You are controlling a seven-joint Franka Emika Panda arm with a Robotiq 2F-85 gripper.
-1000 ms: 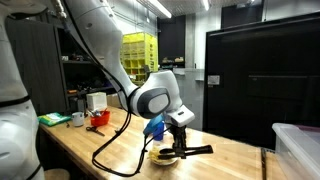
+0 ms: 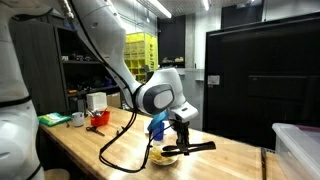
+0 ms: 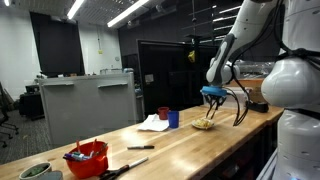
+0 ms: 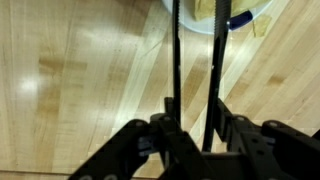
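My gripper is shut on a black tool with two long, thin arms that resemble tongs. Toward the top of the wrist view the arms stretch over a white plate. Yellow food-like pieces lie on that plate, partly hidden by the tool. Beside the right arm shows a small dark blue thing, which I cannot identify. In exterior view 1 the plate is below and left of the gripper; whether the tool touches it cannot be told.
A red bowl with utensils sits at the table's near left, with a dark-handled tool close by. A blue cup, a red cup and a white cloth stand farther back. Much of the wooden table is clear.
Over the last second the gripper and the black tool have shifted slightly upward and to the right in exterior view 1. The plate looks unmoved.
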